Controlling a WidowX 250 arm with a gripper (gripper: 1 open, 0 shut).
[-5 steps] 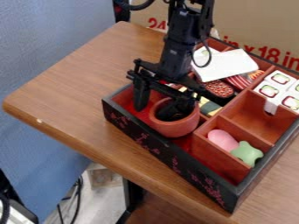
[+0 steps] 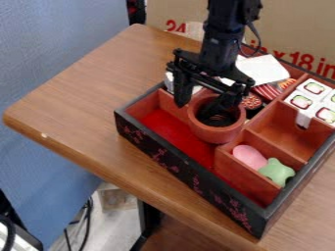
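Observation:
My black gripper [image 2: 210, 82] hangs over the back left of a black, floral-sided box [image 2: 193, 173] with red inner compartments. A round terracotta bowl [image 2: 201, 128] with a dark inside sits in the box, just below the gripper. The fingers are open, but whether they hold anything is unclear; a small white item [image 2: 169, 80] shows behind them. A pink piece [image 2: 248, 156] and a green piece [image 2: 276, 172] lie in the front right compartment.
White pieces with red markings [image 2: 314, 103] lie at the box's right, and a white card [image 2: 262, 69] at the back among striped red items. The wooden table [image 2: 85, 98] is clear to the left; cardboard stands behind.
My gripper has moved slightly right and back, with one finger still in the bowl. The bowl now sits a little further right and back, with more red floor bare to its left.

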